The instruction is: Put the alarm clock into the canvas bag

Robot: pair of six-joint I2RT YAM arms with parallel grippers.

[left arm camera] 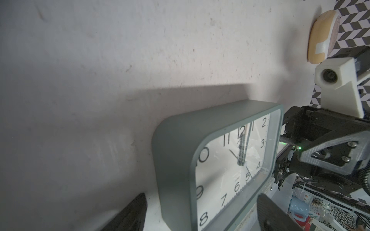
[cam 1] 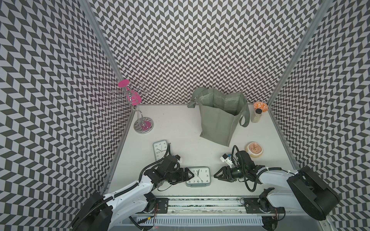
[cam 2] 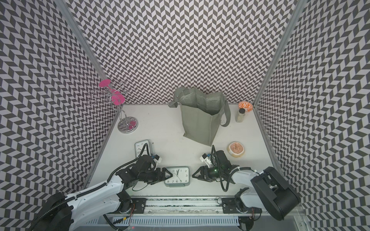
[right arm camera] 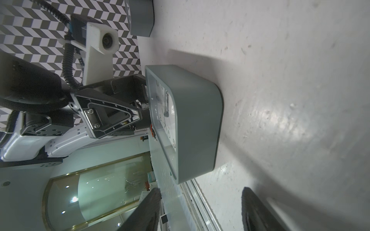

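A green-framed alarm clock (cam 1: 198, 176) lies face up at the front middle of the table between my grippers. My open left gripper is at the clock's left end, its fingertips low by that end. My right gripper stands a little right of the clock, fingers apart with nothing between them, the clock's end just ahead. A second, similar clock (cam 1: 160, 147) lies behind my left arm, partly hidden. The grey-green canvas bag (cam 1: 215, 123) stands upright at the back right, its top open.
A chrome stand (cam 1: 143, 127) with pink discs is at the back left. A jar (cam 1: 256, 117), an orange patterned bowl (cam 1: 260, 105) and a small pink dish (cam 1: 254, 148) sit on the right. The middle of the table (cam 1: 185, 134) is clear.
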